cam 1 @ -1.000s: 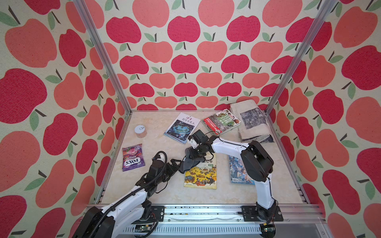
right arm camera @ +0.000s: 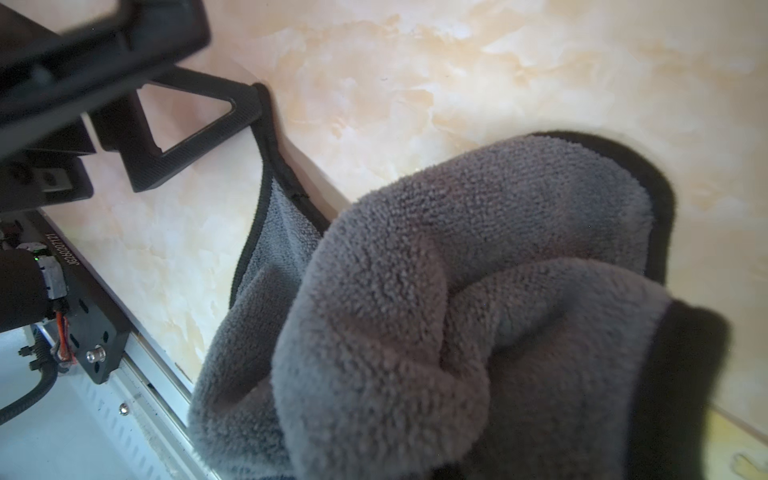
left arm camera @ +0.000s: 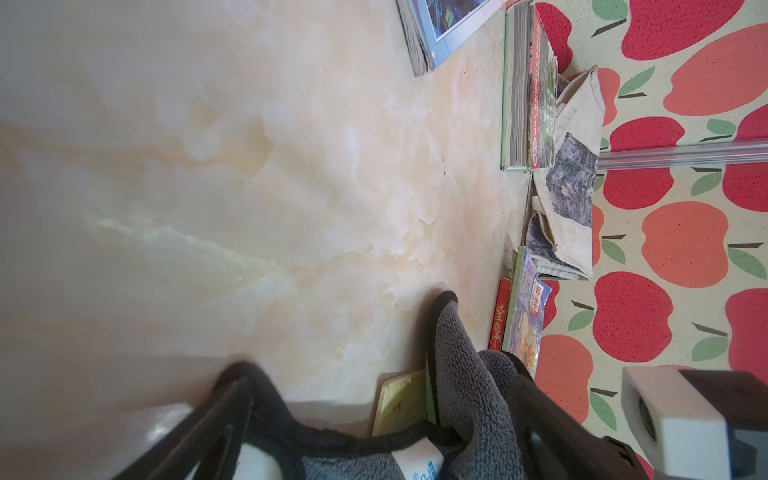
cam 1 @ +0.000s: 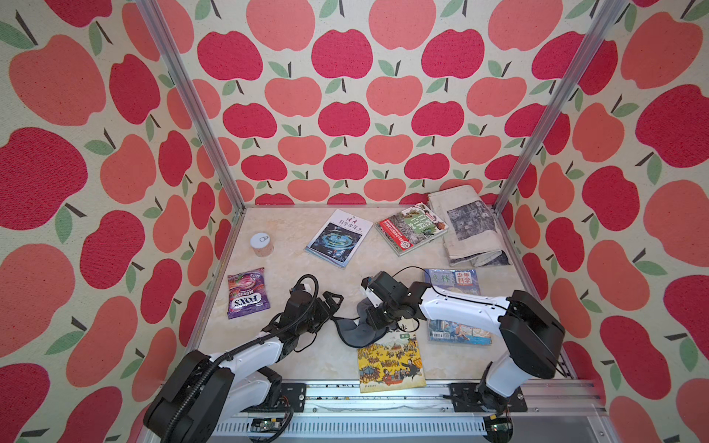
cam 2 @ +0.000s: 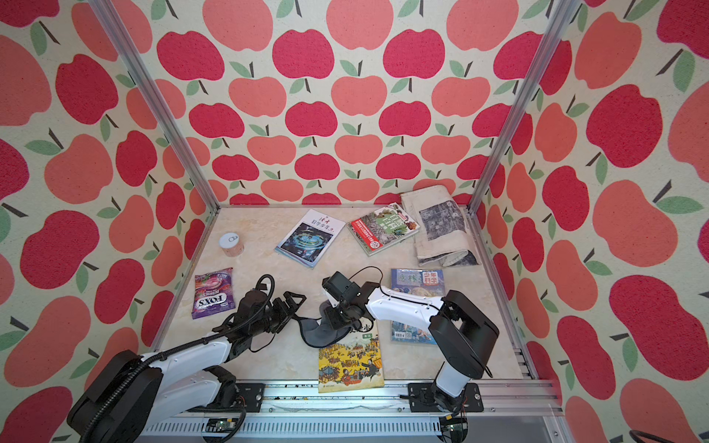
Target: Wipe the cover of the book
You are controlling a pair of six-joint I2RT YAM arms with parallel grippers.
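Observation:
The yellow illustrated book [cam 1: 390,363] lies at the front centre edge, its upper part under a grey cloth [cam 1: 356,332] with dark trim and under my right arm. My right gripper [cam 1: 375,313] is shut on the cloth over the book's upper end; its fingers are out of sight in the right wrist view, where the cloth [right arm camera: 376,336] is bunched and folded. My left gripper [cam 1: 331,302] stands open just left of the cloth, whose thin trimmed corner reaches to its fingertips; I cannot tell whether they touch.
A purple snack bag [cam 1: 248,294] and a can [cam 1: 260,242] lie at left. A blue magazine [cam 1: 336,237], a thick book [cam 1: 410,227] and folded paper [cam 1: 469,221] are at the back. Another book [cam 1: 458,332] lies under my right arm.
My right gripper has moved towards the front with the cloth, and the yellow book has slid forward to the table's edge. The left gripper has shifted slightly.

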